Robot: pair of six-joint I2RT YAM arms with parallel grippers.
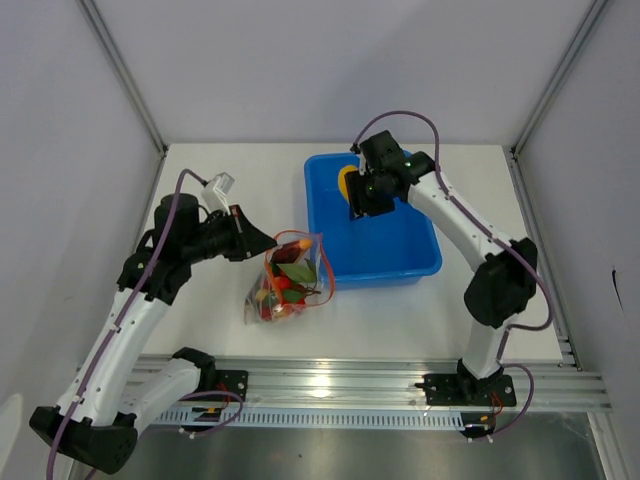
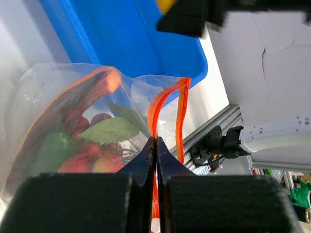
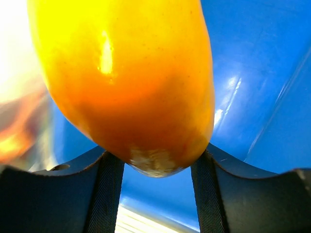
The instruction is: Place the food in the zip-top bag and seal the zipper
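The clear zip bag point(image 1: 285, 290), orange-trimmed, holds red, green and orange food at the table's middle-left. My left gripper point(image 1: 262, 244) is at its opening, shut; in the left wrist view its fingertips point(image 2: 149, 153) meet at the orange zipper strip point(image 2: 183, 102). My right gripper point(image 1: 360, 200) is over the blue bin, shut on a yellow-orange food item point(image 3: 126, 82) that fills much of the right wrist view.
The blue bin point(image 1: 375, 255) sits behind and right of the bag, with no other items clearly visible in it. The white table is clear at front and right.
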